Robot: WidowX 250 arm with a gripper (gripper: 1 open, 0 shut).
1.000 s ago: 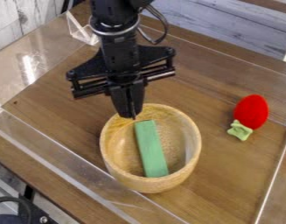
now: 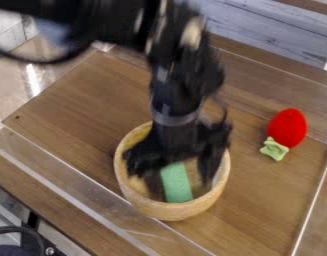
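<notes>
A light wooden bowl [image 2: 181, 208] sits near the middle of the wooden surface, with a green bar [image 2: 175, 182] inside it. My black gripper [image 2: 182, 170] is motion-blurred and reaches down into the bowl over the upper part of the bar, its fingers apart. The upper part of the bar is hidden behind it, and I cannot tell whether the fingers touch it.
A red strawberry-like object [image 2: 287, 129] with a pale green top lies to the right of the bowl. A clear rail [image 2: 72, 187] runs along the lower left edge. The wood at upper left is clear.
My gripper has come down from above the bowl into it, turning so that its fingers straddle the area over the green bar, which is now partly hidden.
</notes>
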